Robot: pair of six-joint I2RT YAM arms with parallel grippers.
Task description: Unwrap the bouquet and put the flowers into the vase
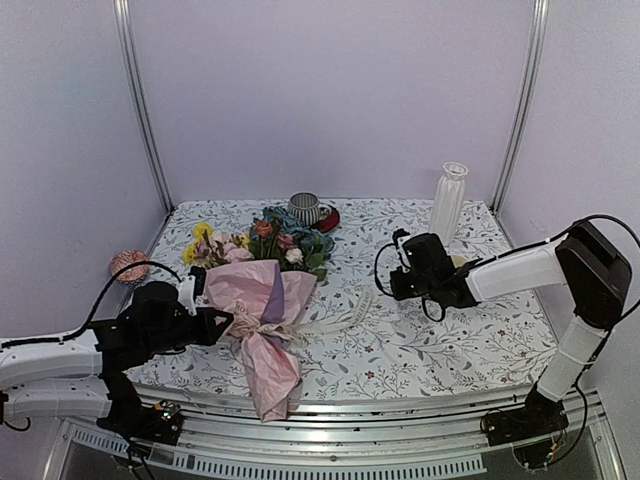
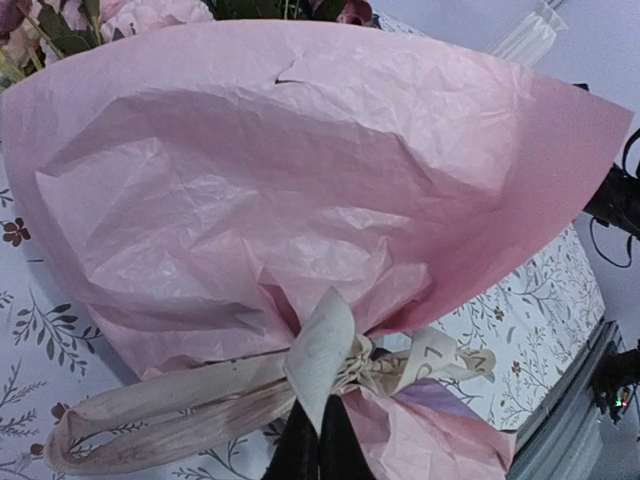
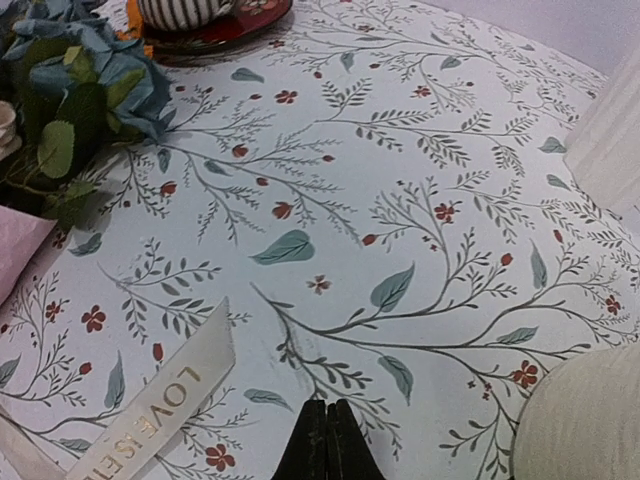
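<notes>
The bouquet in pink paper [image 1: 238,285] lies on the table's left half, its flowers [image 1: 265,235] toward the back. A white ribbon ties its waist, and its loose end [image 3: 165,410] stretches right across the cloth, lettering upward. My left gripper is shut on another white ribbon end [image 2: 322,345] at the knot. To the right of the loose end, my right gripper is shut with nothing between its fingers; the ribbon lies apart from it. The white ribbed vase [image 1: 449,205] stands upright at the back right.
A striped cup [image 1: 304,208] on a dark red saucer [image 1: 330,220] sits at the back. A round cream object [image 3: 580,420] is close on the right gripper's right side. A pink woven thing [image 1: 129,265] lies at the left edge. The front right of the table is clear.
</notes>
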